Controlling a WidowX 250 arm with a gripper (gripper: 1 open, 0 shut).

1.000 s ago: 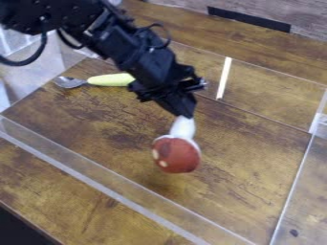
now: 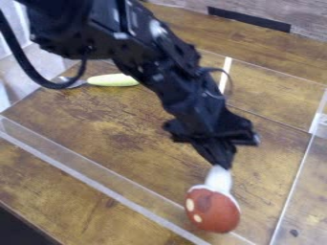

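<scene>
A red toy mushroom with pale spots and a white stem [image 2: 212, 210] is at the lower right of the wooden surface, stem pointing up. The gripper [image 2: 219, 157] is at the top of that stem, pointing down, blurred by motion. Its fingers look closed on the stem, though the grip itself is hard to see.
A silver spoon [image 2: 71, 82] with a yellow-green handle lies at the back left, partly behind the arm. Clear edging strips run along the front and right of the wooden area [image 2: 109, 144]. The middle left is bare.
The arm and the mushroom at its gripper have moved right and toward the camera, down in the view.
</scene>
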